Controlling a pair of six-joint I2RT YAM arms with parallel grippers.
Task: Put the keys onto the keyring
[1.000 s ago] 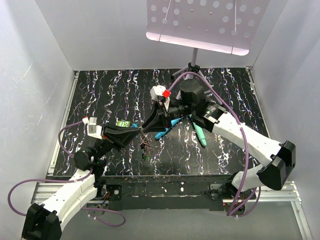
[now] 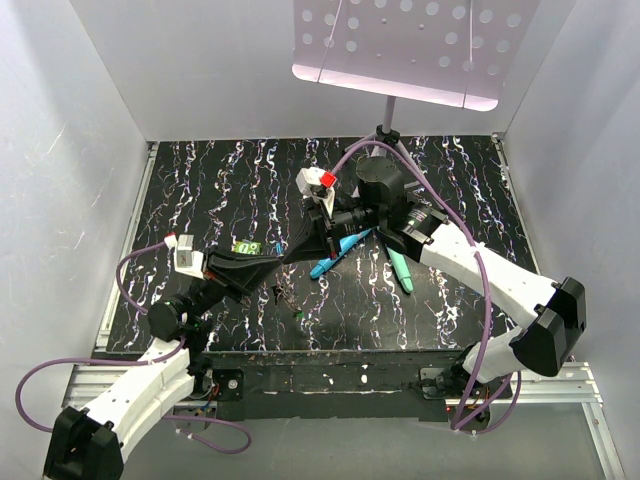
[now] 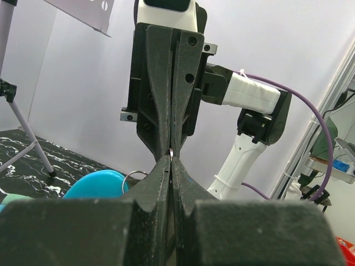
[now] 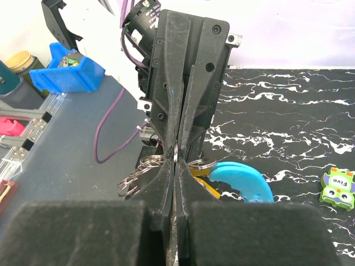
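Note:
My left gripper [image 2: 280, 261] and right gripper [image 2: 285, 262] meet tip to tip above the middle of the table. Between the two pairs of fingertips sits the metal keyring [image 4: 176, 152], only a sliver of it showing. In the right wrist view, wire loops [image 4: 201, 164] stick out on both sides of the tips. Both grippers are shut on the ring. A thin loop [image 3: 133, 176] also shows left of the tips in the left wrist view. The keys [image 2: 280, 294] hang as a small dark cluster below the grippers; single keys cannot be told apart.
A green owl toy [image 4: 337, 188] lies on the black marbled table. A light-blue curved thing [image 4: 244, 180] is behind the tips. Blue [image 2: 340, 254] and green [image 2: 398, 268] long objects lie under the right arm. A tripod stand [image 2: 388, 125] is at the back.
My right gripper has drawn right up against the left fingertips. The hanging cluster has swung. The left arm looks still.

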